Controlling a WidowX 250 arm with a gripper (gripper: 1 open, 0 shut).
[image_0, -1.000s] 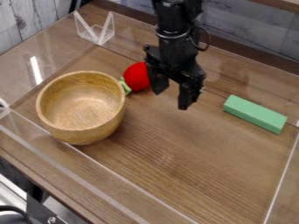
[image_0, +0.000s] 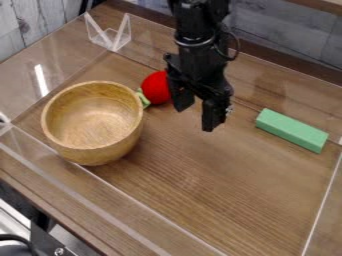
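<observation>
A black robot arm reaches down from the top of the view, its gripper (image_0: 201, 108) over the middle of the wooden table. Whether its fingers are open or shut is hard to tell. To its left a red round object (image_0: 158, 88) with a small pale green part lies on the table, partly behind the arm.
A large tan bowl (image_0: 91, 135) stands at the left. A mint green block (image_0: 291, 130) lies at the right. A clear plastic item (image_0: 114, 30) is at the upper left. The front of the table (image_0: 227, 195) is clear.
The bowl and green block have not moved.
</observation>
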